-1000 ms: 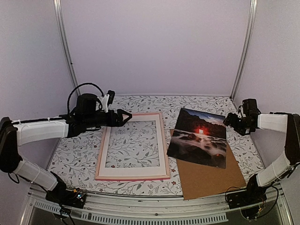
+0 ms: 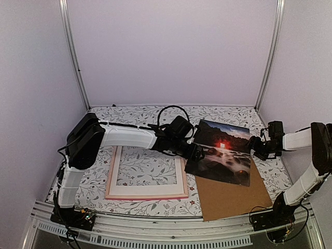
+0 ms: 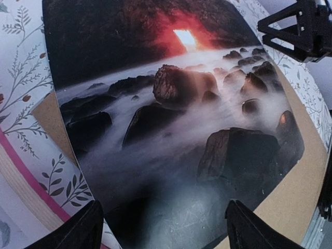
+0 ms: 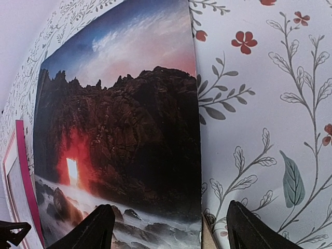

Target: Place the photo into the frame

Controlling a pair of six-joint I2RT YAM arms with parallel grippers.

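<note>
The photo (image 2: pixel 220 161) of a red-lit rocky seascape lies askew on a brown backing board (image 2: pixel 231 199), right of the empty pink-and-white frame (image 2: pixel 145 192). My left gripper (image 2: pixel 193 152) hangs over the photo's left edge; its open fingers straddle the near corner in the left wrist view, nothing held. My right gripper (image 2: pixel 253 145) is at the photo's right edge toward the back; in the right wrist view its fingers stand open on either side of that edge (image 4: pixel 198 171).
The patterned mat (image 2: pixel 270 176) is clear around the board and behind the frame (image 4: pixel 25 181). Pale walls (image 2: pixel 171 57) enclose the back and both sides.
My left gripper has swept right from above the frame's left side to the photo's left edge. My right gripper has moved slightly toward the front.
</note>
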